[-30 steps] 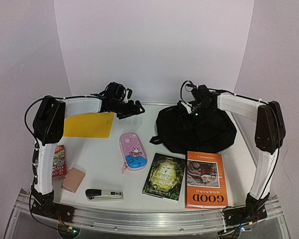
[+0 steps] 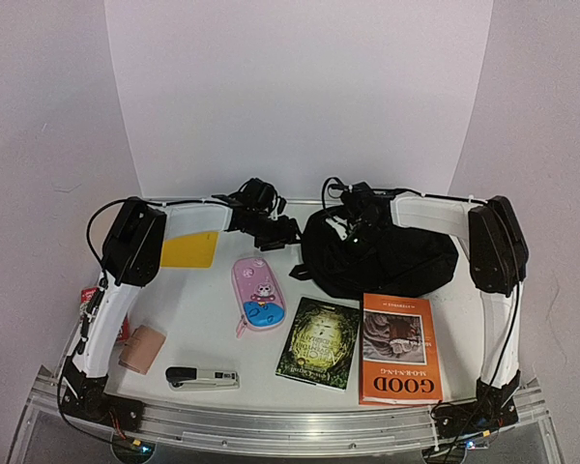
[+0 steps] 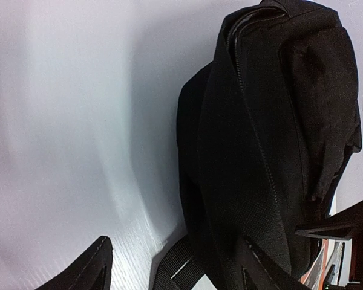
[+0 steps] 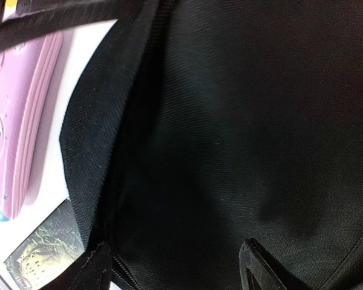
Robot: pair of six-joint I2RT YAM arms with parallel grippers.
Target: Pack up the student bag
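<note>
The black bag [image 2: 401,261] lies at the back right of the table, and its zippered edge [image 3: 254,130] runs through the left wrist view. My left gripper [image 2: 292,235] is open at the bag's left side; in its wrist view the fingers [image 3: 88,269] stand wide apart, with the bag's side near the right-hand one. Over the left part of the bag is my right gripper, open, with black fabric filling the view between its fingers. Whether either gripper touches the fabric cannot be told. A pink pencil case [image 2: 258,293] lies front-left of the bag.
In front of the bag are a green book [image 2: 319,341] and an orange book [image 2: 401,348]. A stapler [image 2: 202,378], a brown item [image 2: 142,349], a red book [image 2: 89,295] and a yellow folder [image 2: 189,249] lie to the left. Both grippers are close together.
My left gripper has moved right and a little toward the front, up to the bag's side. The right gripper has moved left over the bag. The table items have stayed put.
</note>
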